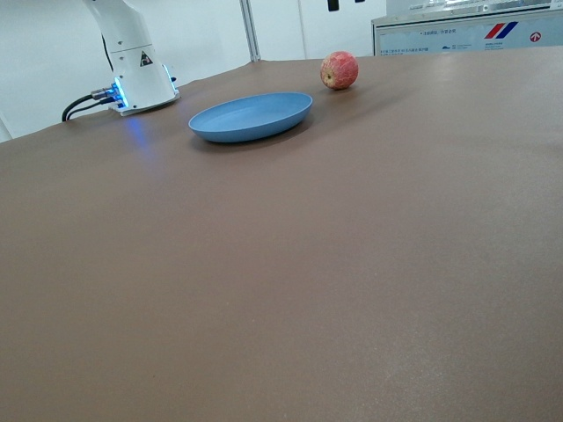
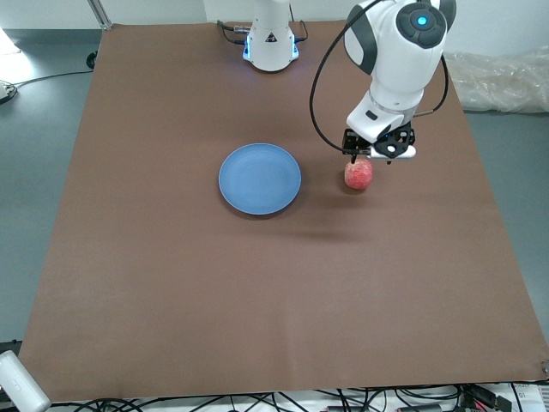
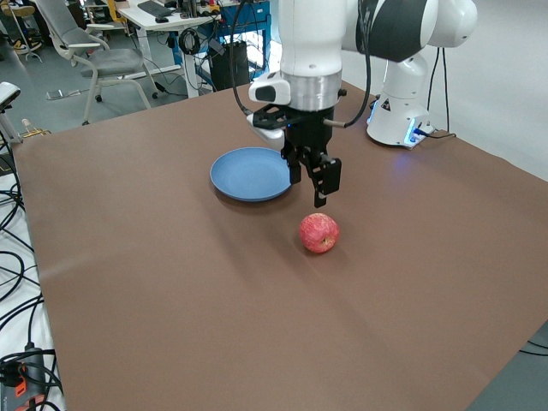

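A red apple rests on the brown table, right of a round blue plate; the top view shows both, apple behind plate. In the left view the black gripper hangs just above the apple. In the right view the gripper points down a little above and behind the apple, apart from it. Whether its fingers are open or shut is unclear. The top view shows only the gripper's fingertips, at its upper edge above the apple.
A white robot base with cables stands at the back of the table. The front and middle of the table are clear. Cables lie beyond the table's edge.
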